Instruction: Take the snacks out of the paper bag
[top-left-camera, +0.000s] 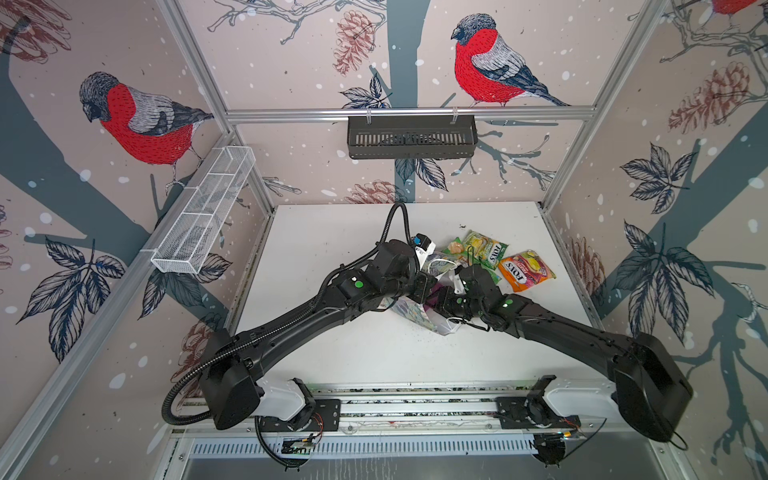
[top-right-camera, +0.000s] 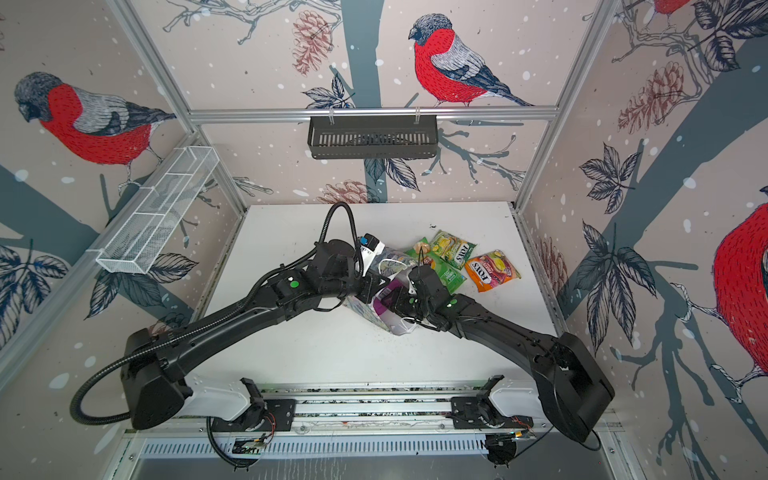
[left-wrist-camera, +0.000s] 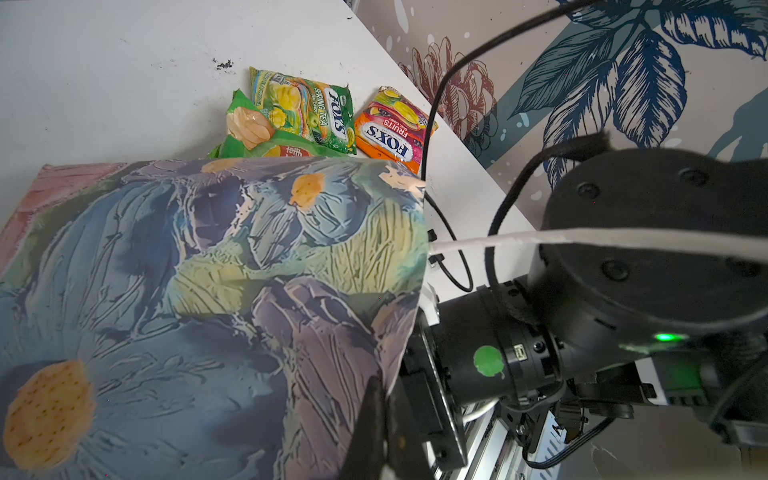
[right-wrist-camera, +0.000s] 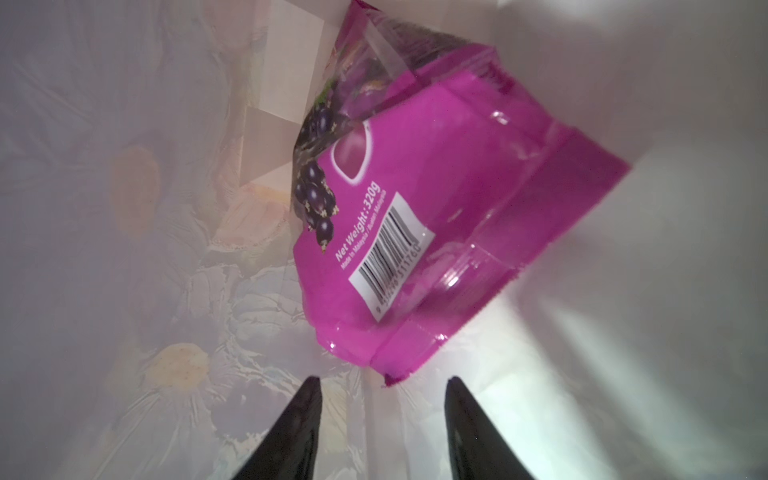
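The flower-print paper bag (left-wrist-camera: 208, 320) lies on its side on the table, its mouth turned to the right. My left gripper is shut on the thin edge of the bag's mouth, low in the left wrist view. Inside the bag rests a purple snack pack (right-wrist-camera: 448, 184) with a barcode, resting against the white inner wall. My right gripper reaches into the mouth, open, its fingertips just short of the pack with nothing between them. Out on the table are an orange pack (top-left-camera: 525, 270), a yellow-green pack (top-left-camera: 485, 247) and a green pack (top-right-camera: 445, 273).
The white table (top-left-camera: 320, 232) is bare at the back left and along the front. A dark basket (top-left-camera: 412, 137) hangs on the back rail, and a white wire rack (top-left-camera: 204, 209) on the left. Both arms crowd close together over the bag.
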